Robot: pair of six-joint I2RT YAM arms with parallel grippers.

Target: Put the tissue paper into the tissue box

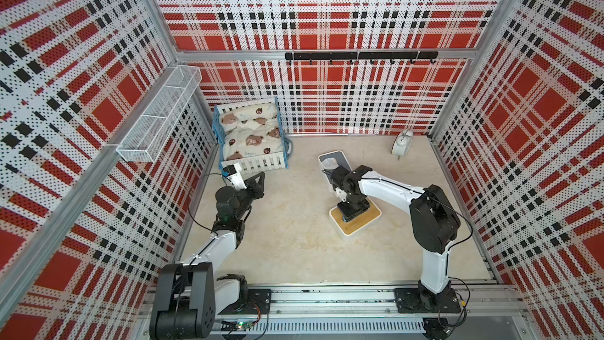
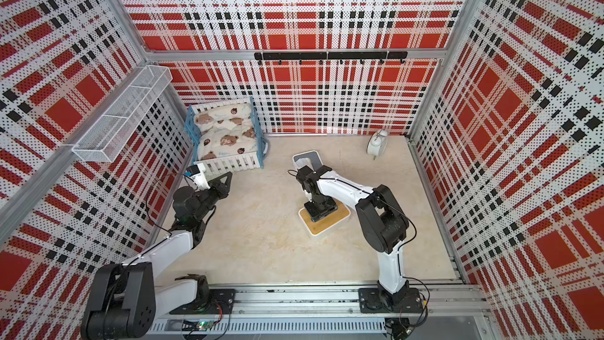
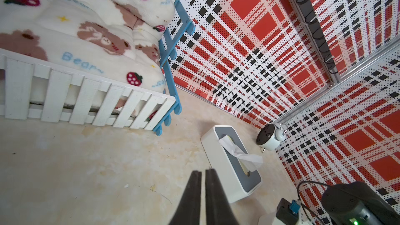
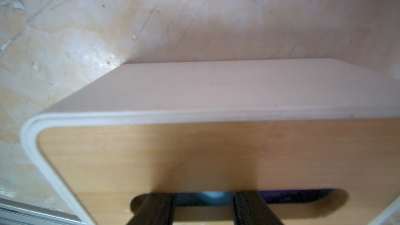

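Note:
A white tissue box with a wooden top (image 4: pixel 191 154) and an oval slot sits under my right gripper, whose fingertips are at the slot, apparently part open. The white tissue box (image 3: pixel 220 162) with a grey top stands behind it, with white tissue paper (image 3: pixel 241 154) sticking out. My left gripper hovers over the table in front of the cot, its blurred fingers together; I see nothing clearly between them.
A small cot with bear bedding (image 1: pixel 251 132) stands at back left, a white clock (image 1: pixel 402 144) at back right. A wire basket (image 1: pixel 157 113) hangs on the left wall. The left-middle and front table are clear.

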